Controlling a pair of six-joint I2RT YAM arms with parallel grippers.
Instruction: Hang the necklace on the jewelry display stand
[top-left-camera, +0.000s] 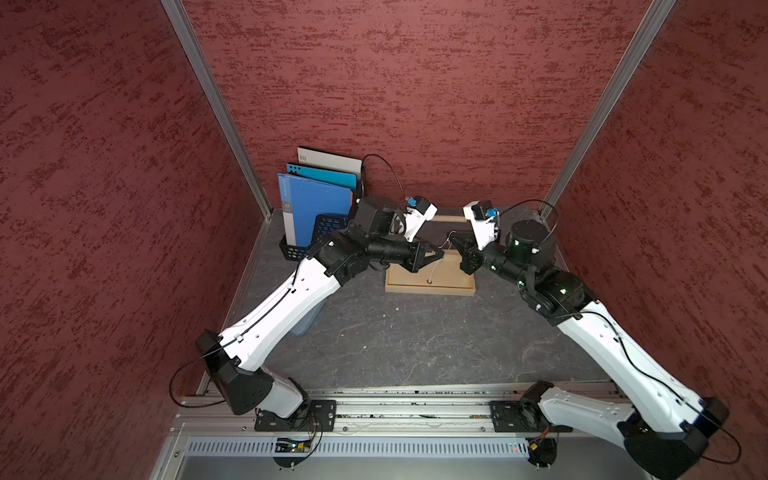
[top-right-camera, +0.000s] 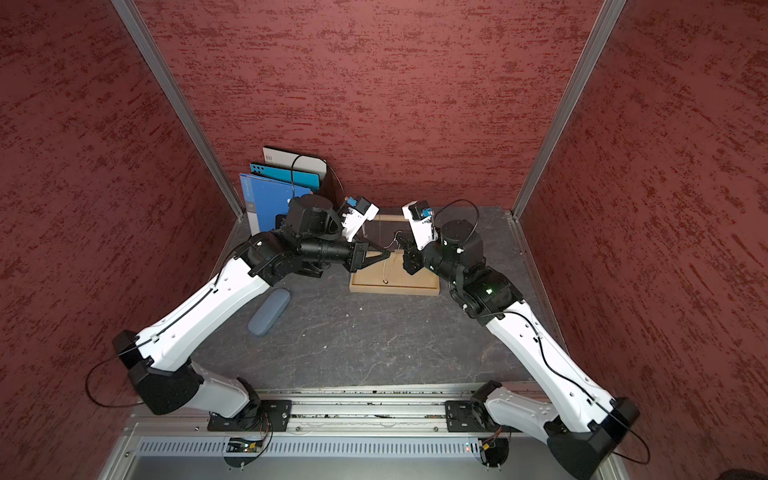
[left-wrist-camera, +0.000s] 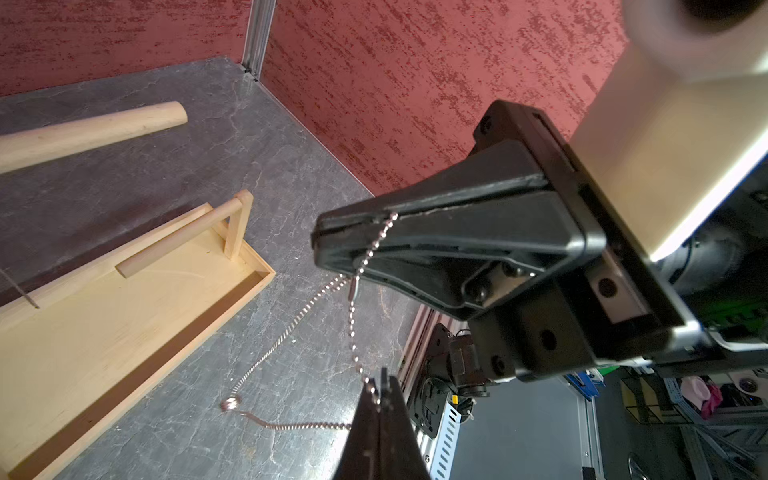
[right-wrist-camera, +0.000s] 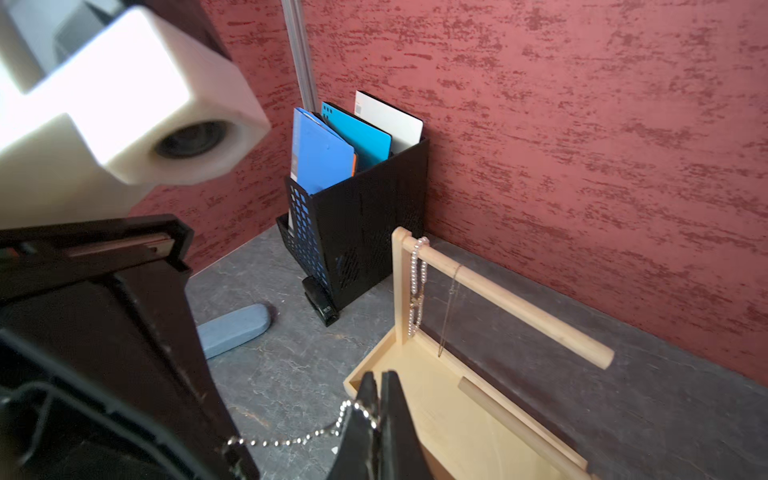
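Note:
A thin beaded necklace with a small round pendant (left-wrist-camera: 229, 404) is strung between my two grippers, its loop hanging below them. In the left wrist view, my left gripper is shut on one part of the chain. My right gripper is shut on another part, as its wrist view shows. Both hover close together over the front of the wooden display stand, whose bare tray (left-wrist-camera: 104, 320) lies below. Its high bar (right-wrist-camera: 520, 304) bears a pearl necklace (right-wrist-camera: 416, 280) near the upright and a fine chain (right-wrist-camera: 449, 308) beside it. A lower bar (left-wrist-camera: 180, 237) crosses the tray.
A black file holder (right-wrist-camera: 360, 216) with folders stands at the back left. In front of it lies a black stapler (right-wrist-camera: 320, 301); a blue case (right-wrist-camera: 234, 329) rests farther forward. The high bar's outer end is bare, and the front table is clear.

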